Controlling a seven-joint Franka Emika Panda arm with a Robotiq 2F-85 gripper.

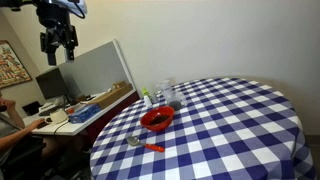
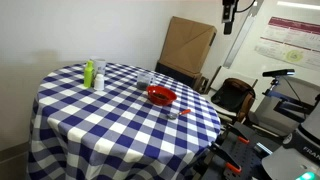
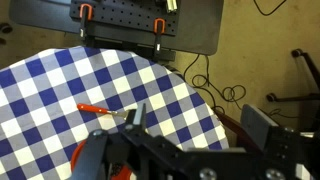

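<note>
My gripper (image 1: 61, 56) is raised high at the left, well clear of the table. It stands open and empty in the wrist view (image 3: 192, 122). On the checked cloth sits a red bowl (image 1: 150, 124) with something dark inside, its red edge (image 3: 79, 155) partly hidden by my gripper in the wrist view. A utensil with an orange-red handle (image 1: 153, 147) and a greyish head (image 1: 134, 141) lies beside the bowl. The handle (image 3: 93, 108) also shows from above, while the head is partly covered by a finger.
Behind the bowl stand a clear container (image 2: 145, 79), a yellow-green bottle (image 2: 88, 74) and a white bottle (image 2: 99, 84). Much of the blue-and-white checked table (image 1: 235, 120) is bare. A desk with a monitor (image 1: 52, 83) stands at the left.
</note>
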